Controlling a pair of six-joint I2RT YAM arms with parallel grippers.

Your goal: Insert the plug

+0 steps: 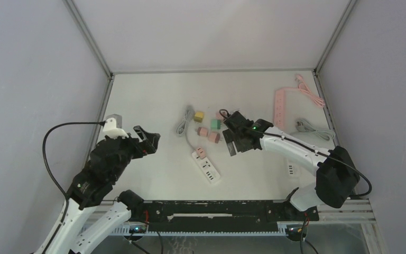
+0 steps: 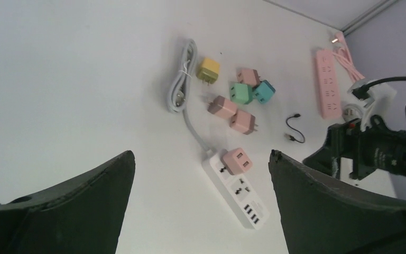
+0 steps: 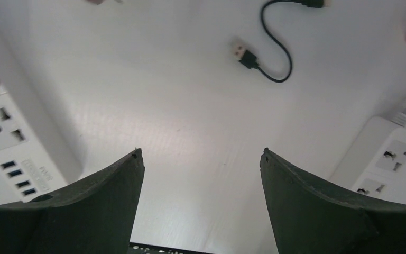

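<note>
A white power strip lies at the middle front, with a pink plug sitting on its upper socket. Loose plugs lie just behind: two pink ones, a green one, a yellow one and others. My left gripper stands open with nothing between its fingers, raised left of the strip. My right gripper is open and empty, above bare table to the right of that strip.
At the right lie a pink strip, a second white strip and coiled cords. A short black USB cable lies in the right gripper's view. The table's left part is clear.
</note>
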